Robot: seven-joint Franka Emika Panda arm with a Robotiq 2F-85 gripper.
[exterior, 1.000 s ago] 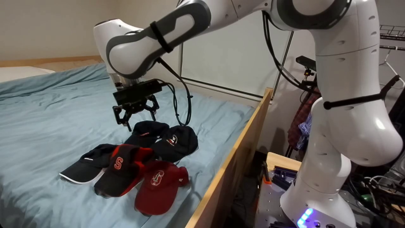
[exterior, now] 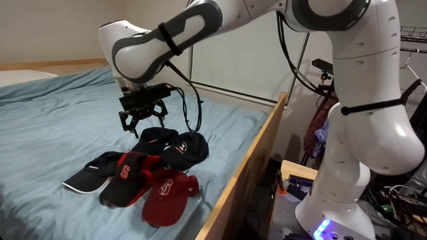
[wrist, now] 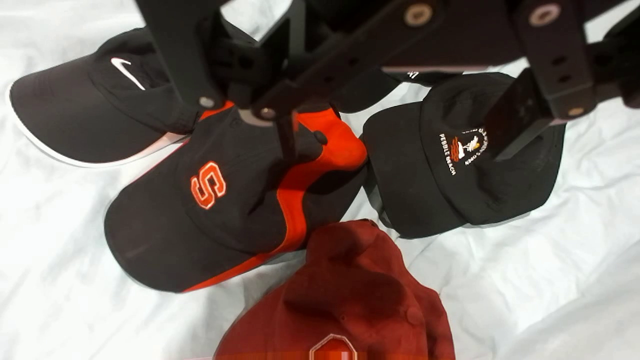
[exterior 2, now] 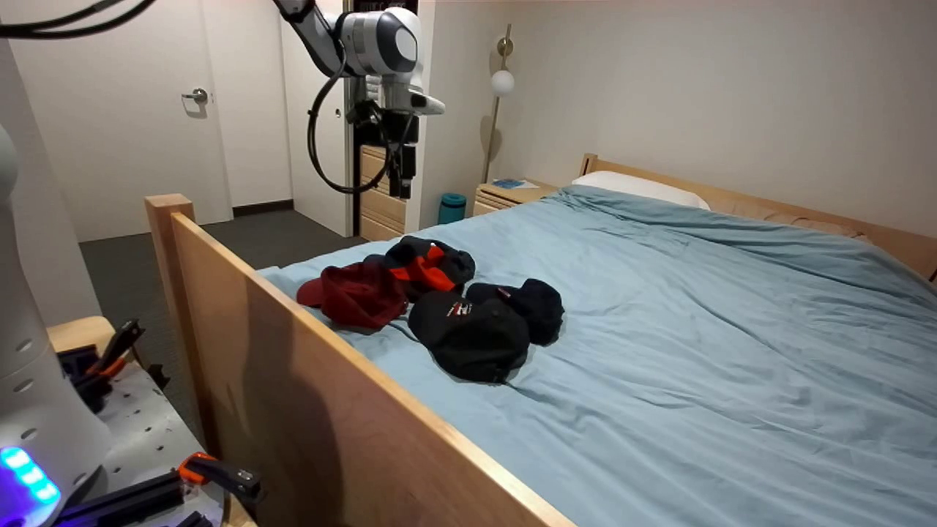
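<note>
Several caps lie bunched together on the bed. In the wrist view they are a black Nike cap [wrist: 57, 111] with a white brim edge, a black-and-red cap [wrist: 162, 225] with an S, a maroon cap [wrist: 360, 288] cut off at the bottom, and a black Pebble Beach cap [wrist: 402, 162]. A further dark cap [exterior: 158, 135] sits behind them, mostly hidden by my gripper in the wrist view. Above the caps hangs my gripper [exterior: 148, 130], its fingers spread wide apart with nothing between them. It touches none of the caps.
A wooden footboard [exterior: 248, 164] rises between the bed and my base. The blue sheet [exterior 2: 703, 351] is wide and bare beyond the caps. Clamps [exterior 2: 219, 474] and dark parts lie on the base table. A black cable loop [exterior: 196, 108] hangs beside my wrist.
</note>
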